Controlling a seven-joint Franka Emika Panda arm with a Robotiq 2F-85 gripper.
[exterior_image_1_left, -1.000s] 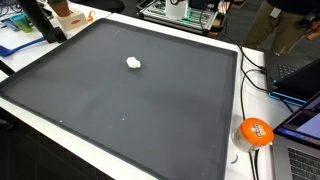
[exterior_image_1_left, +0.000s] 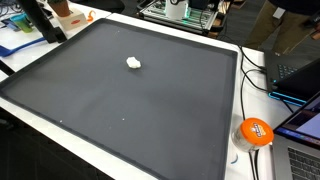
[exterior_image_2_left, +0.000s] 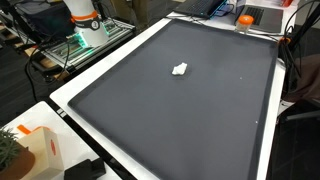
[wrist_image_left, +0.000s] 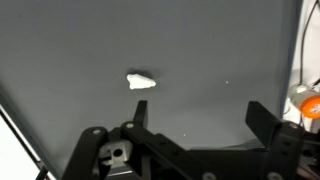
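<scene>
A small crumpled white piece (exterior_image_1_left: 133, 62), perhaps cloth or paper, lies alone on the dark grey mat (exterior_image_1_left: 120, 100). The same white piece (exterior_image_2_left: 180, 69) shows in exterior view 2, and the white piece (wrist_image_left: 140, 81) sits left of centre in the wrist view. My gripper is above the mat, its two dark fingers wide apart along the lower edge of the wrist view. Nothing is between them, and the white piece lies beyond the fingertips. Neither exterior view shows the fingers.
An orange-lidded jar (exterior_image_1_left: 253, 134) stands on the white table border beside the mat, near an open laptop (exterior_image_1_left: 298, 158) and cables. A potted plant (exterior_image_2_left: 14, 154) occupies the near left corner in exterior view 2. Apart from the white piece, the mat is bare.
</scene>
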